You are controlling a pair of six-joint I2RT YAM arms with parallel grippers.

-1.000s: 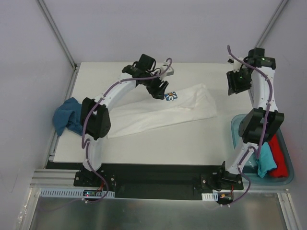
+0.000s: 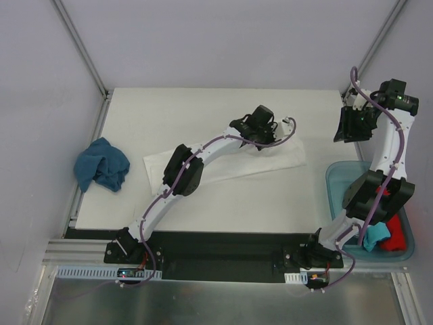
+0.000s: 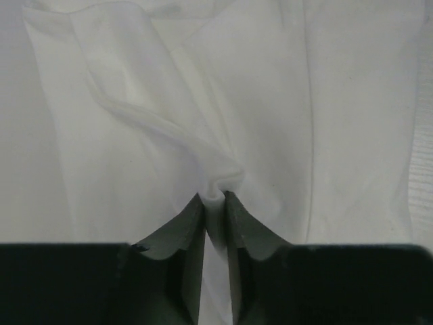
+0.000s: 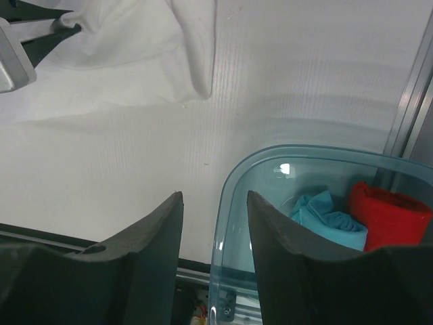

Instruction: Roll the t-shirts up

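A white t-shirt (image 2: 223, 173) lies spread across the middle of the table, its right part folded over and wrinkled. Over that part, my left gripper has its fingertips closed about a raised fold of the white cloth. The right wrist view also catches this fold between the left fingers. The arm hides the t-shirt's middle from above. My right gripper hangs open and empty near the bin, to the right of the shirt.
A blue bin (image 2: 336, 169) stands at the right, holding a red rolled cloth (image 4: 389, 215) and a light blue one (image 4: 330, 221). A crumpled dark blue cloth (image 2: 101, 164) lies at the table's left edge. The table's back and front strips are bare.
My left gripper has travelled right along the shirt and come down onto its wrinkled right part. The right arm has shifted a little to the right over the bin.
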